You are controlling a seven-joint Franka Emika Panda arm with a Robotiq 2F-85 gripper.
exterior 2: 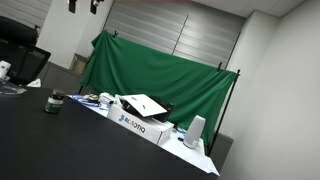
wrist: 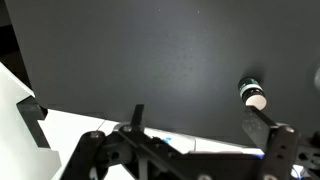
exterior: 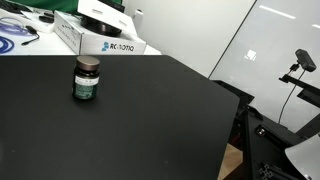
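Observation:
A small dark bottle with a brown cap and a green label (exterior: 86, 78) stands upright on the left part of the black table. From the other side, the bottle (exterior 2: 55, 101) shows at the table's left. In the wrist view my gripper is open, its two fingers wide apart with nothing between them. The bottle (wrist: 251, 92) appears there to the right, just beyond the tip of the right finger and apart from the gap.
A white Robotiq box (exterior: 100, 38) with items on it stands behind the table's far edge. Blue cables (exterior: 14, 35) lie at the back left. Most of the black tabletop (exterior: 150, 120) is bare.

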